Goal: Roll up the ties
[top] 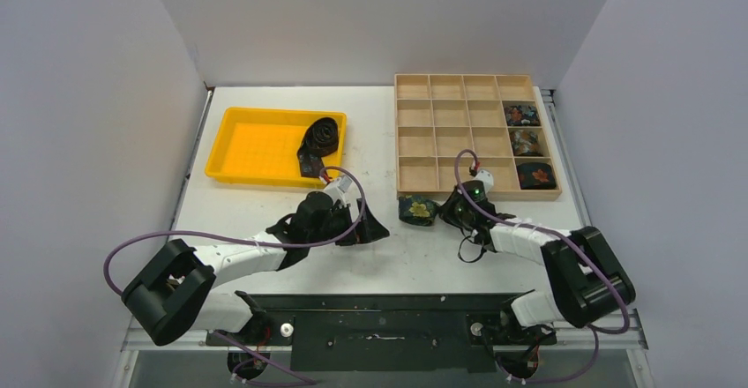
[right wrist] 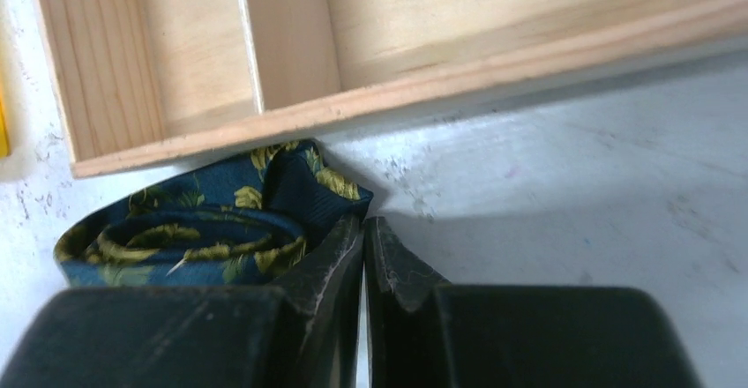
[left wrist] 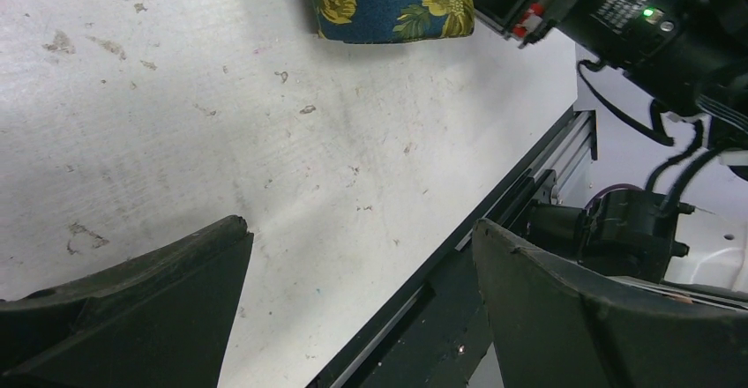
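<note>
A rolled teal tie with yellow flowers lies on the white table against the front edge of the wooden grid box. My right gripper is shut at the roll's right side, on what looks like the fabric's loose end; the exact grip is partly hidden. My left gripper stands open left of and in front of the roll, with bare table between its fingers. A black tie lies partly coiled in the yellow tray.
The yellow tray sits at the back left. The box holds several rolled ties in its right column, other compartments empty. The table's front middle is clear, bounded by a dark edge.
</note>
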